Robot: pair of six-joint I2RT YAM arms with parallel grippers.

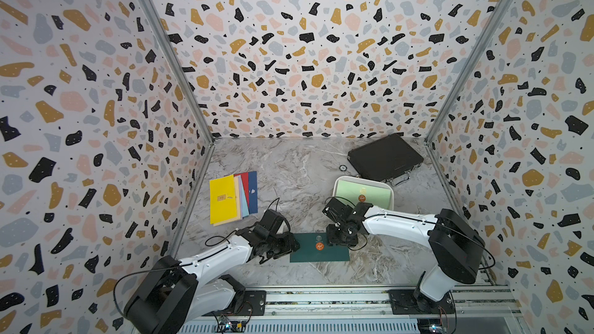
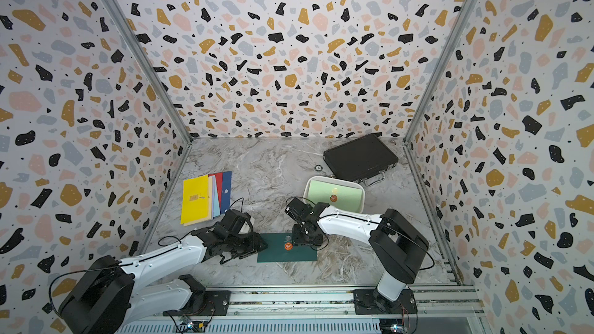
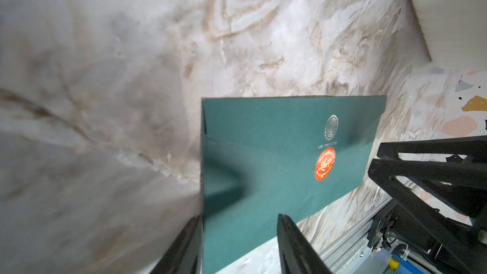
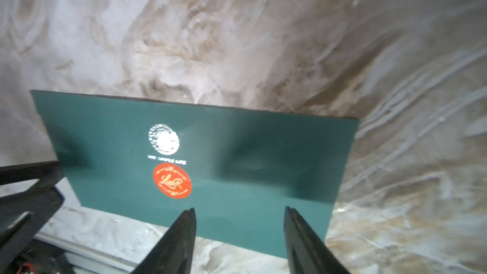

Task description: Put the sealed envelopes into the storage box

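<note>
A dark green envelope (image 1: pixel 309 254) with a grey emblem and a red round seal (image 3: pixel 325 163) lies flat on the marble table near its front edge. Over its left end, my left gripper stands open, one finger at either side of the end's outline. My right gripper hovers above the envelope's right half, its fingers apart with bare green surface between them. The white storage box (image 1: pixel 392 204) sits behind the right arm, with a light green envelope (image 1: pixel 377 193) bearing a red seal inside. The arm hides the box's near corner.
Yellow, red and blue folders or envelopes (image 1: pixel 222 207) are stacked at the left of the table. A black case (image 1: pixel 385 156) stands at the back right, beside a small round dark object (image 1: pixel 342 167). The table's middle is clear.
</note>
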